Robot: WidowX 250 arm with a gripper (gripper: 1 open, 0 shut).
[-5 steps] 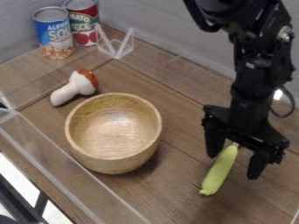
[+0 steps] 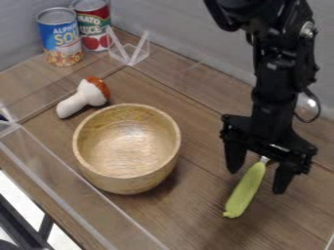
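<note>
A long pale-green vegetable (image 2: 241,195) lies on the wooden table at the lower right, its upper end under my black gripper (image 2: 261,164). The gripper's fingers stand apart on either side of that upper end, low over the table; whether they touch it is hard to tell. A tan bowl (image 2: 127,156) sits to the left of the gripper.
A white object with an orange-red cap (image 2: 82,97) lies behind the bowl. Two cans (image 2: 62,39) stand in the back left corner beside a clear plastic piece.
Compared with one second ago, the gripper has shifted slightly and its fingers look a little lower or differently turned around the vegetable, which lies in the same place.
</note>
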